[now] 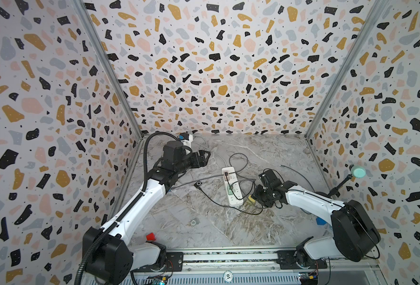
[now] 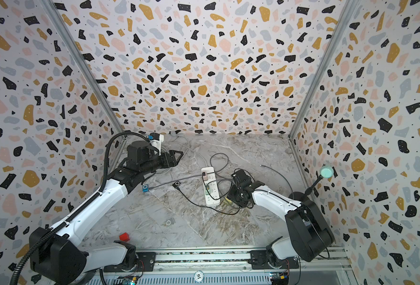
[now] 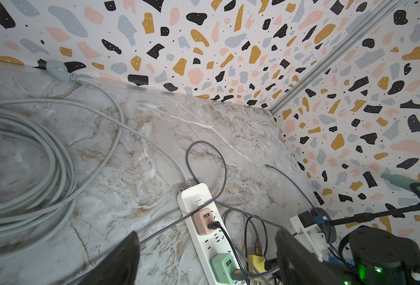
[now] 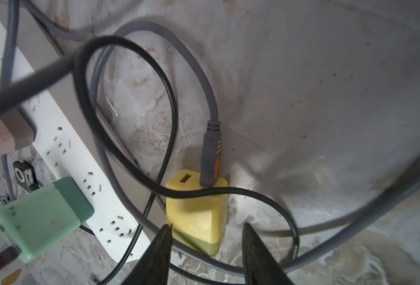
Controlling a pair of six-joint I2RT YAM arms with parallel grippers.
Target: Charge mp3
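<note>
A small black mp3 player point(image 4: 25, 175) with a cable lies left of the white power strip point(image 4: 89, 190). A pink charger point(image 3: 203, 221) and green charger point(image 4: 39, 218) sit on the strip. A yellow charger point(image 4: 195, 213) lies beside it, a grey plug point(image 4: 210, 156) at its top and cables across it. My right gripper is low over the yellow charger, its fingers apart on either side, a grey cable passing just beyond their tips. My left gripper hangs open, high at the left of the table.
Coiled white cable point(image 3: 53, 161) lies at the back left. A red object point(image 2: 124, 236) is near the front left. The front middle of the table is mostly clear; cables loop around the strip.
</note>
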